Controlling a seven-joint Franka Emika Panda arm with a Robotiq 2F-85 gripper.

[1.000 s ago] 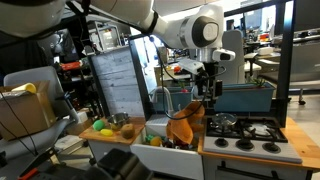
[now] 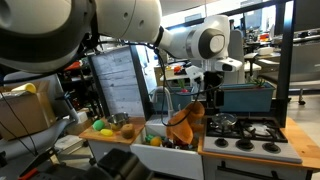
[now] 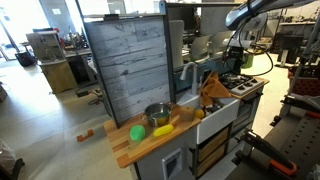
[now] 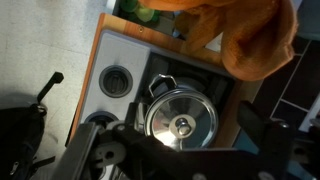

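Observation:
My gripper [image 2: 211, 94] hangs open above the stove, with nothing between its fingers. In the wrist view a lidded silver pot [image 4: 181, 119] sits on the stove [image 4: 112, 80], below the spread dark fingers. The round knob of its lid faces the camera. An orange cloth [image 2: 184, 126] is draped over the sink's edge on the stove side; in the wrist view part of this cloth [image 4: 257, 42] lies near the top right.
On the counter's far side of the sink [image 3: 205, 130] stand an open metal pot [image 3: 158, 113], a yellow item [image 3: 163, 130] and a green item [image 3: 137, 132]. Several small things lie in the sink. The faucet [image 3: 184, 75] rises behind it, and a tall grey panel [image 3: 140, 60] stands beyond.
The arm's upper link has come lower and its hand has turned slightly, while the gripper has moved right, towards the stove. The cloth and pots look unmoved.

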